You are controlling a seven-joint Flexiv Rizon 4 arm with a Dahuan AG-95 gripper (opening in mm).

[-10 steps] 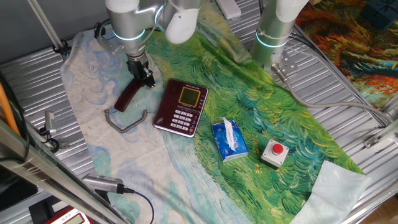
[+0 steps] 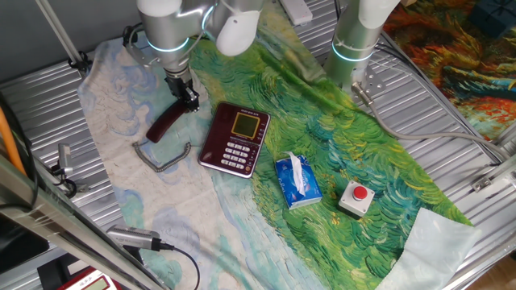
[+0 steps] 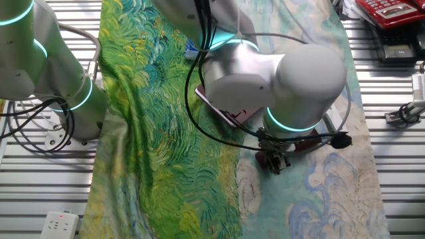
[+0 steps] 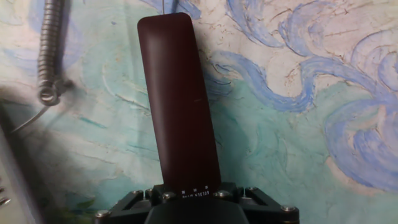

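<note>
A dark red telephone handset (image 2: 166,122) is by the left side of the phone base (image 2: 235,139), off its cradle. My gripper (image 2: 187,101) is at the handset's upper end. In the wrist view, the handset (image 4: 179,102) runs up from between the fingers, which sit close on both its sides; my gripper appears shut on it. The fingertips' undersides are hidden there. Whether the handset touches the cloth or hangs just above it, I cannot tell. In exterior view 2 the arm covers most of the phone.
A coiled cord (image 2: 165,167) lies below the handset. Right of the phone are a blue tissue pack (image 2: 298,182) and a red button box (image 2: 355,198). A white pouch (image 2: 430,251) lies at the lower right. Open cloth surrounds the handset's left side.
The handset's free end has shifted very slightly to the left and upward in exterior view 1, and the gripper has barely moved. The phone base, tissue pack and button box are unchanged.
</note>
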